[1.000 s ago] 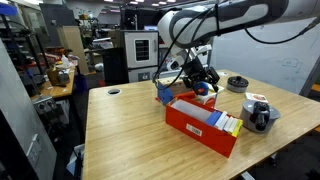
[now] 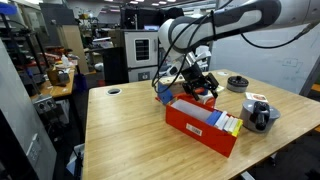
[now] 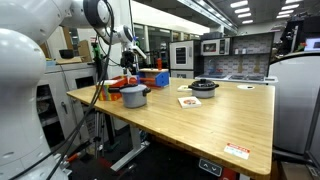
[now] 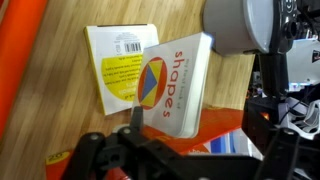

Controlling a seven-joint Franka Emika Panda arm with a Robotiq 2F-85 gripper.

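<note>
My gripper (image 2: 204, 92) reaches down just behind the red box (image 2: 200, 130) in exterior view 1. The wrist view has the fingers open, with dark fingers (image 4: 140, 155) at the lower left and at the right. A white "shapes" book (image 4: 176, 85), marked with a coloured circle, shows in front of and between them. Whether either finger touches it, I cannot tell. Beside and partly under it lies a white book with a yellow edge and a barcode (image 4: 116, 62). Several books (image 2: 225, 121) stand in the red box.
A grey pot (image 2: 259, 115) stands close to the right of the red box. Farther back is a dark lidded pot (image 2: 237, 82). A blue-sided box stands near the arm. The wooden table (image 2: 120, 130) is clear on the left in exterior view 1.
Over the last second my gripper has come lower behind the red box. A blue and white patch seen beneath it earlier is now mostly covered. The red box has stayed put.
</note>
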